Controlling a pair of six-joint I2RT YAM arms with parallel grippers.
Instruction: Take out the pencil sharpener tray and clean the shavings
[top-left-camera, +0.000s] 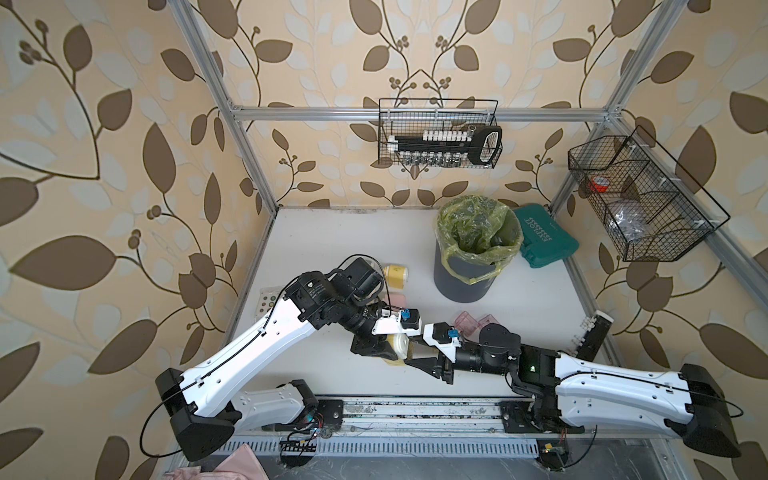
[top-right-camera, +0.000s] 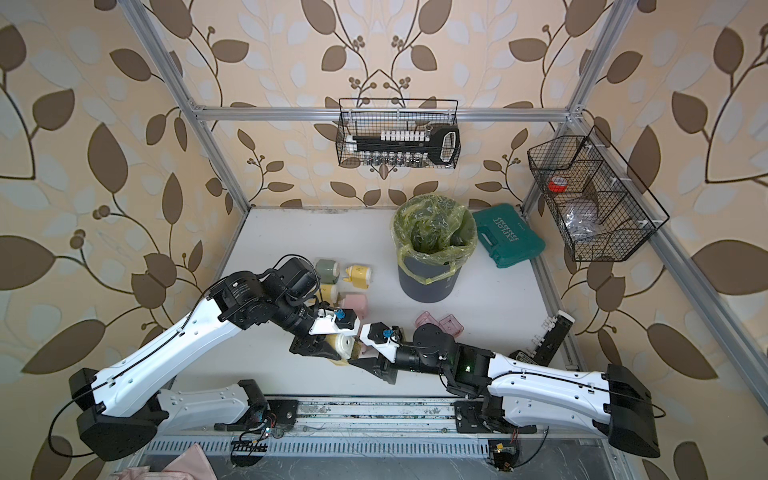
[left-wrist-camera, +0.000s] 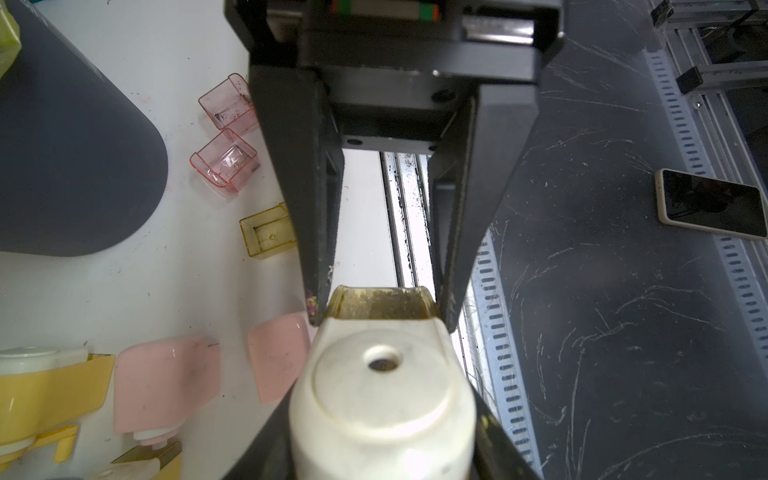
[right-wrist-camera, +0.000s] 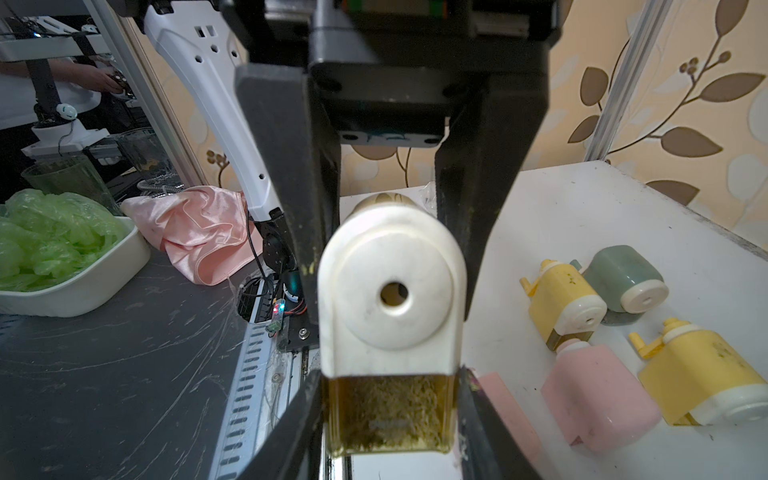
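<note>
Held between both arms at the front middle is a yellow-and-white pencil sharpener, with shavings visible in its clear amber tray. My left gripper is shut on it; my right gripper meets it from the right and is shut on it too. In the left wrist view the white end fills the space at the fingertips. Loose empty trays, pink and yellow, lie on the table near the bin.
A lined bin stands at the back right beside a green case. Several other sharpeners, including pink and green, lie on the left half of the table. The back left is clear.
</note>
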